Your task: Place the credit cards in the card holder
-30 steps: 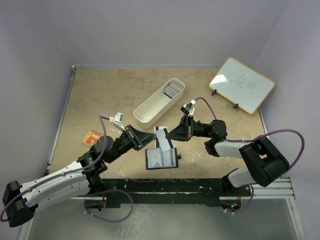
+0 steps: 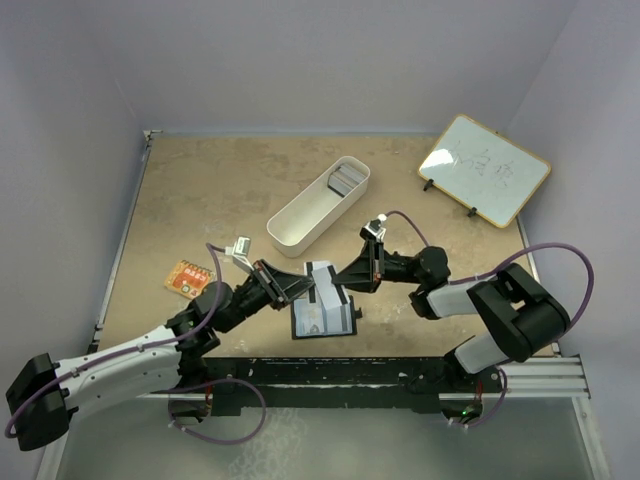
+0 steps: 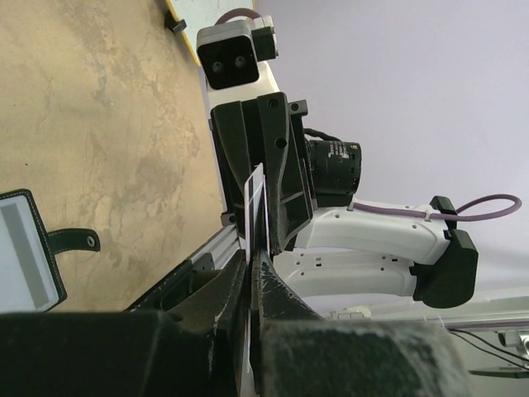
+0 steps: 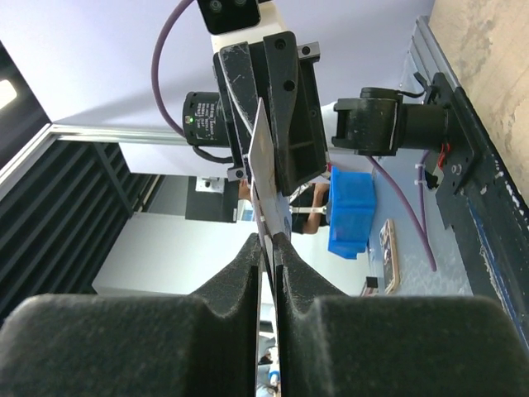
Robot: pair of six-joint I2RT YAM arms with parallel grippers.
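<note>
Between the two arms, in the top view, two overlapping white cards are held up near the dark card holder [image 2: 324, 334]. My left gripper [image 2: 308, 284] is shut on one card, my right gripper [image 2: 338, 281] on another. Seen edge-on, one card [image 3: 254, 207] rises from the left fingers towards the opposite gripper in the left wrist view. The right wrist view has the cards [image 4: 264, 157] running between both grippers. The holder lies open on the table; its dark edge and snap strap [image 3: 74, 241] show in the left wrist view.
Behind the grippers stands a long white box [image 2: 310, 212] with several cards [image 2: 346, 181] at its far end. An orange pack [image 2: 188, 279] lies at the left, close to the left arm. A whiteboard [image 2: 485, 170] occupies the back right.
My left gripper has shifted slightly forward and right, and the left arm has straightened a little. The cards' visible shape between the grippers has changed slightly. The holder has stayed put.
</note>
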